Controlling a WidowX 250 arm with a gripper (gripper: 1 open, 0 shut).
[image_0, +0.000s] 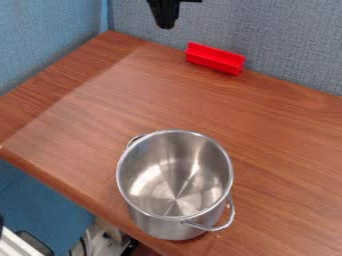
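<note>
My black gripper hangs at the top edge of the view, shut, with nothing visible between its fingers. It is raised above and to the left of a red block, apart from it. The red block lies on the wooden table at the back, near the padded wall. A steel pot with two handles stands empty at the front of the table.
The wooden table is clear in its middle and left. Blue-grey padded walls border the back and left. Cables show below the table's front-left edge.
</note>
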